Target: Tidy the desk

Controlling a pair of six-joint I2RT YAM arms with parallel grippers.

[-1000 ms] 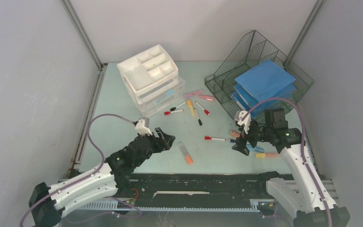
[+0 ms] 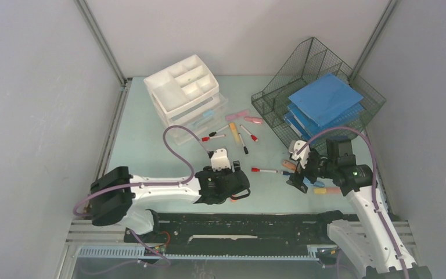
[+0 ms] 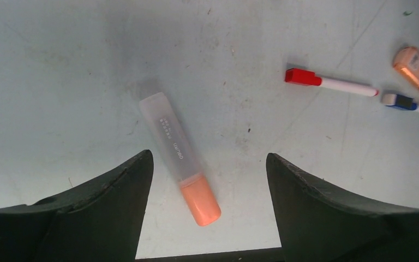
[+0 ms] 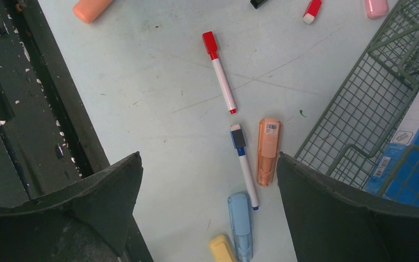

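My left gripper [image 2: 226,168] hangs over a clear tube with an orange cap [image 3: 201,201], which lies between its separated, empty fingertips in the left wrist view and is mostly hidden from above. My right gripper [image 2: 299,177] stands open and empty over the right side of the desk, above markers [image 4: 222,82], an orange case [image 4: 268,150], a blue case [image 4: 240,224] and a yellow item [image 4: 221,248]. More markers [image 2: 244,145], a yellow item [image 2: 234,132] and pink items [image 2: 253,120] lie scattered at the middle back.
A white organizer with clear drawers [image 2: 180,87] stands at the back left. A green wire rack [image 2: 276,99] holding blue folders [image 2: 325,99] fills the back right. The left part of the desk is otherwise clear. A dark strip [image 2: 267,224] runs along the front edge.
My left gripper has moved right from the left front, now covering most of the orange-capped tube in the top view. The right arm has barely moved.
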